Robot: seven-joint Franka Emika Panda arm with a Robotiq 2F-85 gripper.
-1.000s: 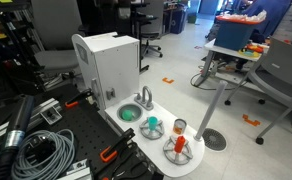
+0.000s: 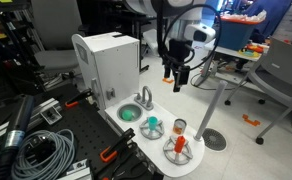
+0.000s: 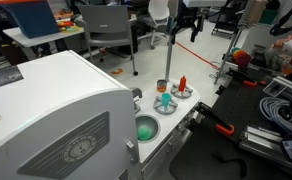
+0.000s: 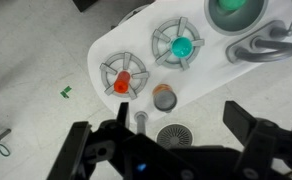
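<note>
My gripper (image 2: 178, 82) hangs high above the white toy counter, pointing down. In the wrist view its two dark fingers (image 4: 105, 152) stand wide apart, with no object held between them. A metal can (image 4: 164, 97) stands on the counter just ahead of the gap. Beyond it a red object (image 4: 122, 82) sits on one burner and a teal cup (image 4: 182, 47) on the other. A green object (image 2: 127, 114) lies in the round sink, partly cut off in the wrist view.
Beside the sink rises a grey faucet (image 4: 261, 45). A white post (image 2: 210, 108) stands at the counter's edge near a round perforated disc (image 4: 174, 135). The white cabinet (image 3: 61, 125) borders the sink end. Orange-handled clamps (image 2: 109, 155) grip the dark table.
The arm has come into exterior view 1 from the top, moving down and rightward over the counter. The objects on the counter have kept their places.
</note>
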